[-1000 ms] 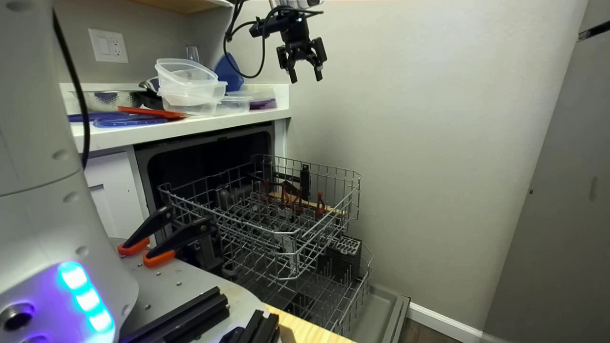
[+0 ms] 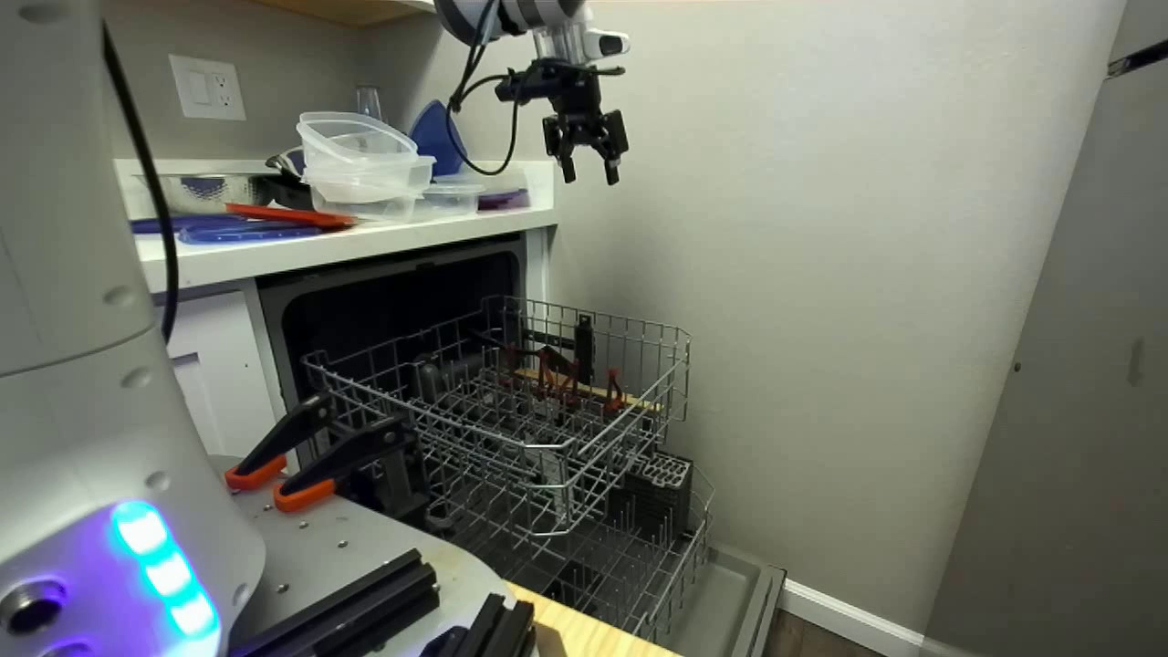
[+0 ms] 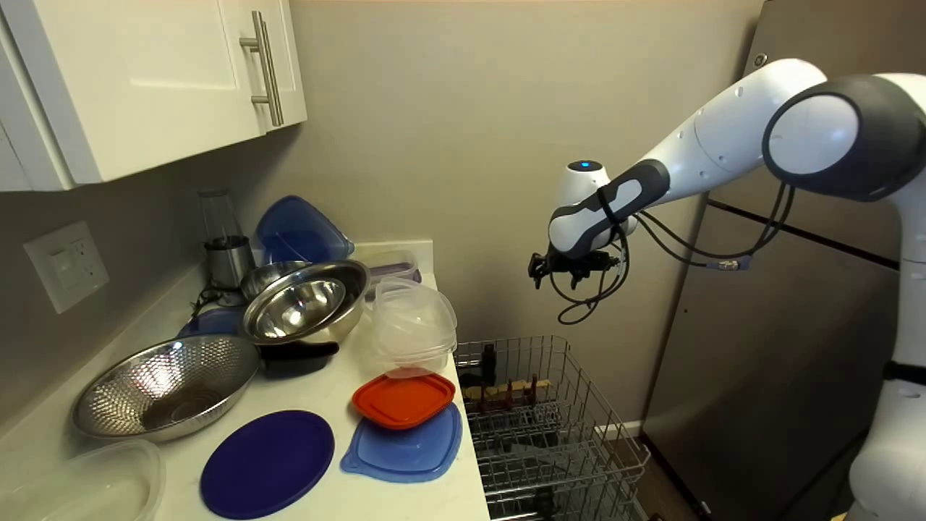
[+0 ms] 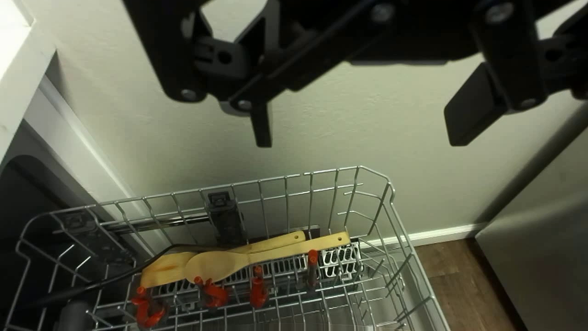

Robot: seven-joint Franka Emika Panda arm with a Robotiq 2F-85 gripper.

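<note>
My gripper hangs high above the dishwasher's upper rack, open and empty. In the wrist view its two fingertips stand wide apart against the bare wall. Below them, along the rack's far side, lie a wooden spoon and a second flat wooden utensil, partly overlapping. Red tine clips stand in front of the spoon. A dark, long-handled utensil reaches in from the left.
Beside the rack, the white counter carries a colander, steel bowls, clear containers, a red lid and blue lids. The lower rack is pulled out too. Air around the gripper is free; a wall stands behind.
My gripper has come down a little and slightly to the right in exterior view 1, staying open. The racks and counter items look unmoved.
</note>
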